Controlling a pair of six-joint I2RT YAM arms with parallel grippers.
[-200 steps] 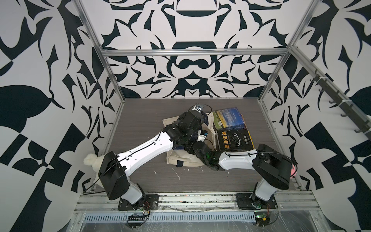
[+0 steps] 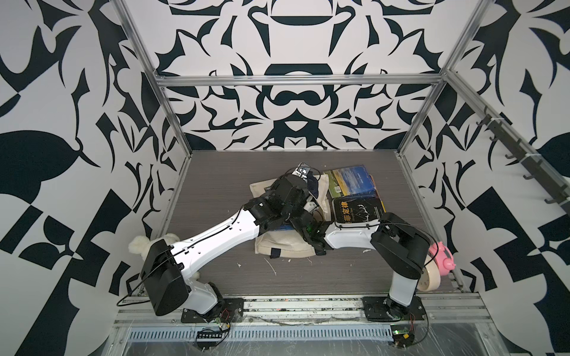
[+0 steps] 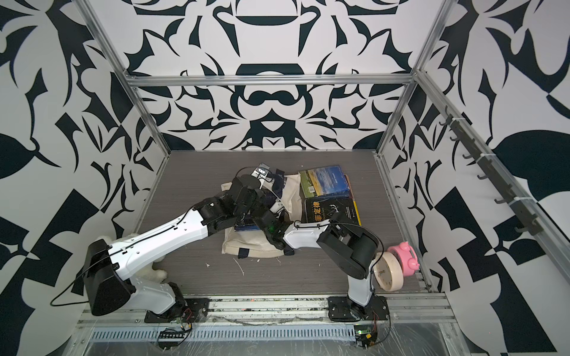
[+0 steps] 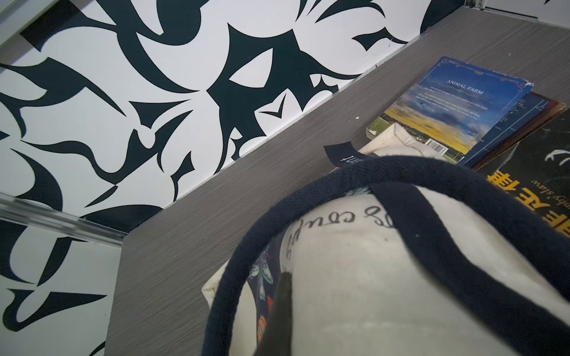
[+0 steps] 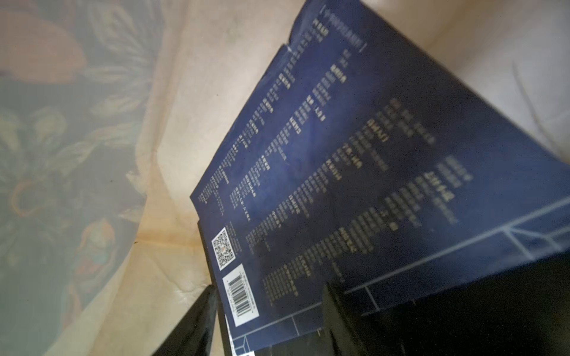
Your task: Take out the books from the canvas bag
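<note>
The cream canvas bag [image 2: 282, 243] lies mid-table under both arms. My left gripper [image 2: 302, 178] is at its upper part; in the left wrist view the navy handle [image 4: 356, 172] arches over pale fabric, and its fingers are mostly hidden. My right gripper reaches inside the bag, fingers apart at the lower edge of a dark blue book [image 5: 356, 195], with no clear grasp. A flowered lining or cover [image 5: 47, 148] shows left of it. Outside, right of the bag, lie a blue book [image 4: 448, 106] and a black book [image 2: 356, 210].
A white plush [image 2: 142, 246] sits at the left front. A pink object [image 3: 405, 258] and a beige round item [image 3: 389, 273] stand at the right front. The table is clear at the back left, and patterned walls enclose it.
My right arm has shifted leftward and deeper toward the bag over the last second. My left arm has moved slightly toward the front left. The books outside stay put.
</note>
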